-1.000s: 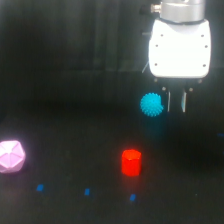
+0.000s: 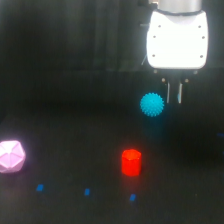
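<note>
My gripper hangs at the upper right below its white body. Its two thin fingers stand apart, with nothing visible between them. A teal bumpy ball is just left of and slightly below the fingertips in the picture, apart from them. Lower down, a red faceted block rests on the dark surface. At the left edge lies a pale pink faceted ball, partly cut off by the frame.
Small blue marks dot the dark surface near the front. Between the pink ball and the red block the surface is clear. Dark folds of cloth hang at the back.
My gripper has shifted slightly up in the picture and a little left. The teal ball, red block and pink ball look unmoved.
</note>
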